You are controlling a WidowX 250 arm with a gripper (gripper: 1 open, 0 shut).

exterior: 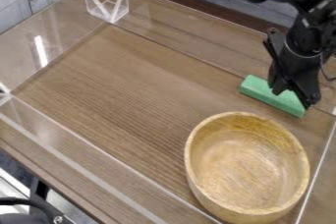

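My black gripper (289, 79) hangs at the right, low over a flat green block (266, 94) that lies on the wooden table. The fingertips are at the block's upper side; whether they touch it I cannot tell. The gripper looks shut, with nothing visible between its fingers. A large pale yellow bowl (247, 163) sits in front of the block at the lower right.
The wooden table (112, 100) is clear across its middle and left. Clear plastic brackets (108, 3) stand near the back left corner. A black cable lies at the bottom left, off the table.
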